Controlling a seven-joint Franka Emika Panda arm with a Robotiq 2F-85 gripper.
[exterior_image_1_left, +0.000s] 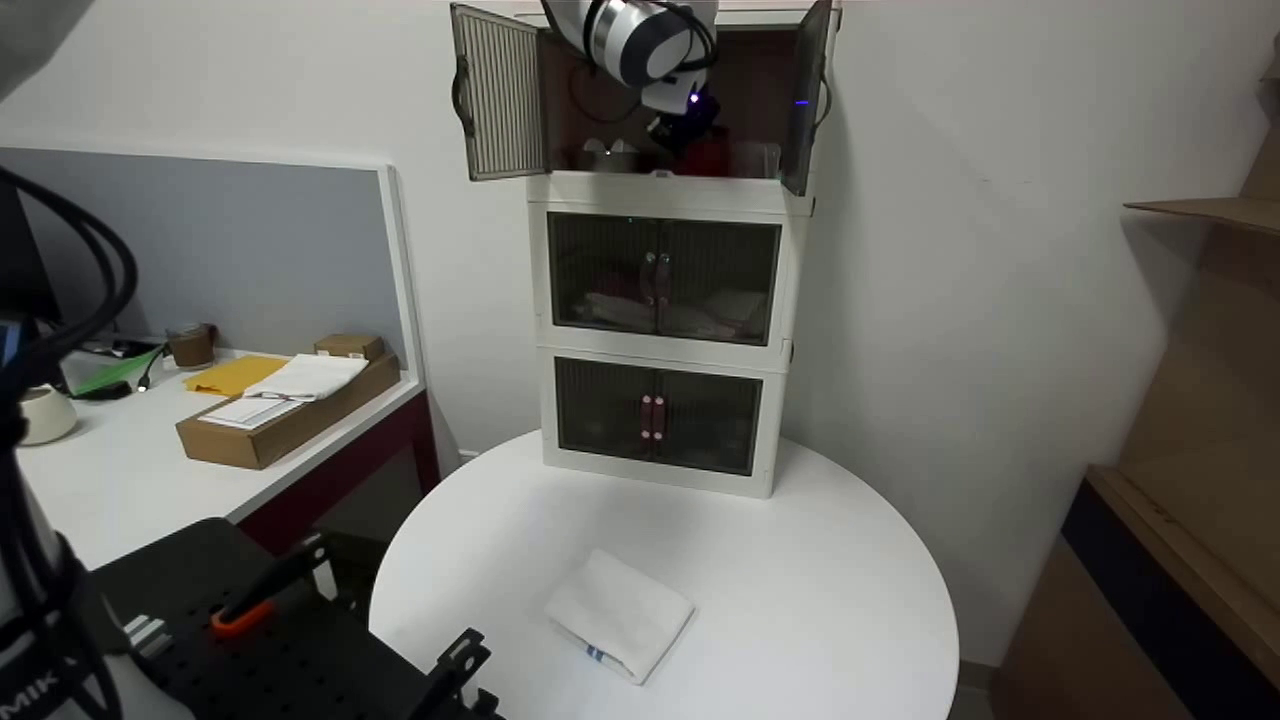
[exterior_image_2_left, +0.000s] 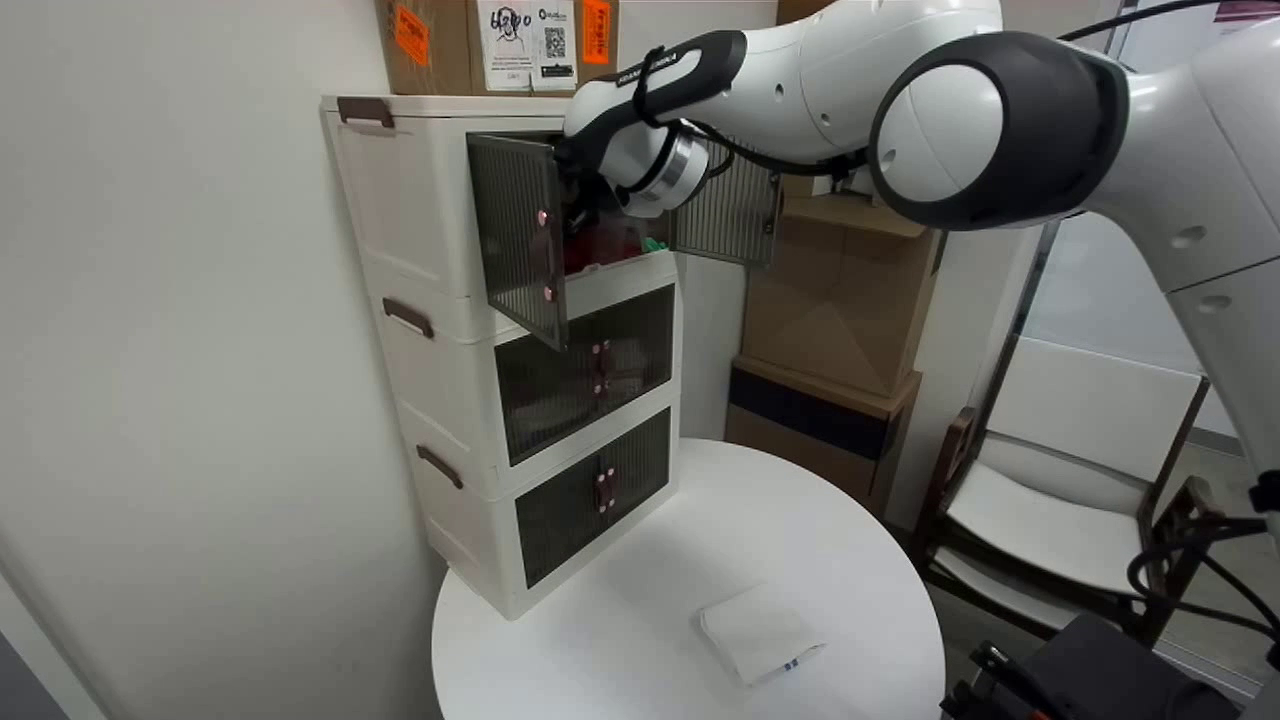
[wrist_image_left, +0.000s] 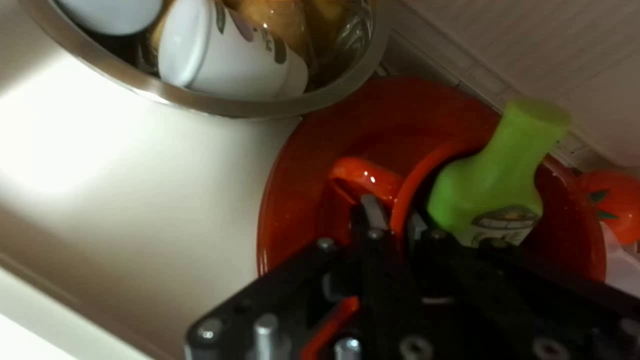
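Observation:
In the wrist view my gripper is shut on the near rim of a red mug (wrist_image_left: 414, 183), one finger on each side of its wall. The mug's handle (wrist_image_left: 366, 174) points to the left of the fingers. A green bottle (wrist_image_left: 489, 180) leans inside the mug, its neck rising over the rim. Beneath the mug lies a red plate (wrist_image_left: 285, 198). All of this is inside the open top compartment of the cabinet (exterior_image_1_left: 576, 187); the exterior views show the gripper only as a dark shape there.
A metal pot (wrist_image_left: 240, 108) with bottles and other items stands beside the plate, and a toy tomato (wrist_image_left: 618, 201) lies on the other side. Open doors (exterior_image_1_left: 504, 102) flank the compartment. A folded white cloth (exterior_image_1_left: 624, 612) rests on the otherwise clear round table (exterior_image_1_left: 828, 576).

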